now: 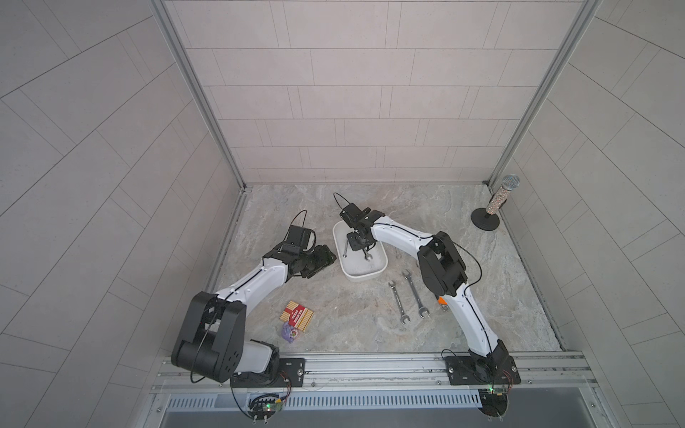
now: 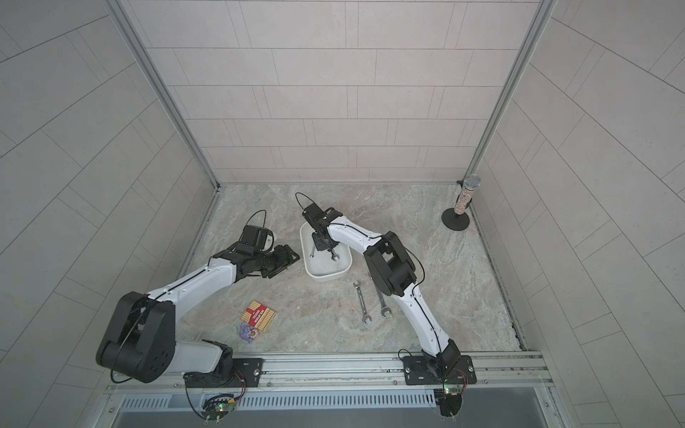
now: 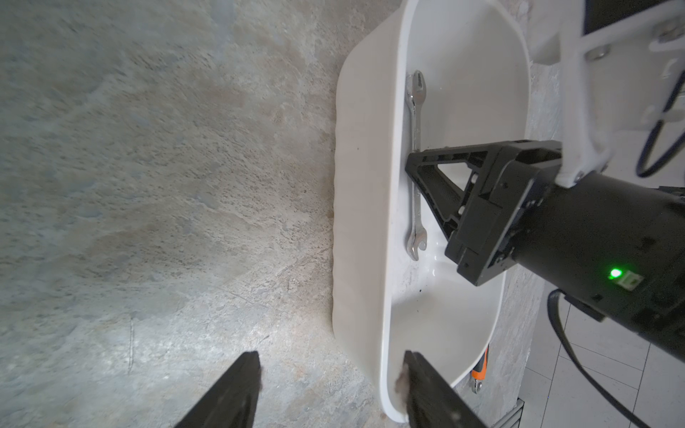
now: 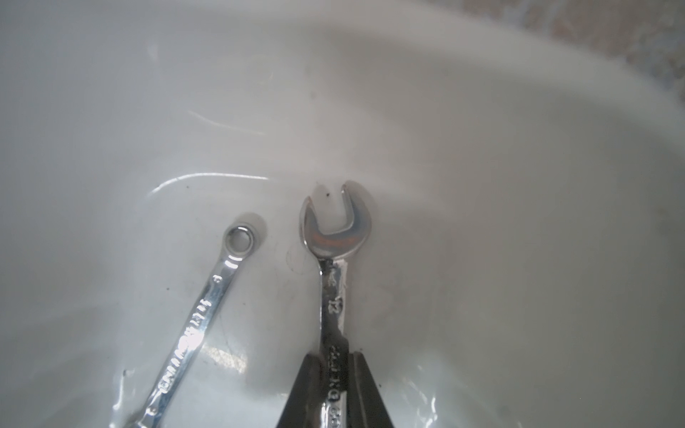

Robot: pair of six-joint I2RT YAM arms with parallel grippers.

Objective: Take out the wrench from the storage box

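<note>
The white storage box (image 1: 364, 272) sits mid-table with two wrenches inside. In the right wrist view, an open-end wrench (image 4: 331, 242) lies on the box floor, its shaft between the fingertips of my right gripper, which are close around it; a smaller wrench (image 4: 196, 321) lies to its left. In the left wrist view, the right gripper reaches down inside the box. My left gripper is open just left of the box near its rim, with nothing held between its fingers.
Two wrenches (image 1: 398, 303) and an orange-handled tool (image 3: 479, 367) lie in front-right of the box. A red-and-yellow pack (image 1: 296, 314) is at front left, a microphone on a stand (image 1: 487, 217) at back right. The table behind the box is clear.
</note>
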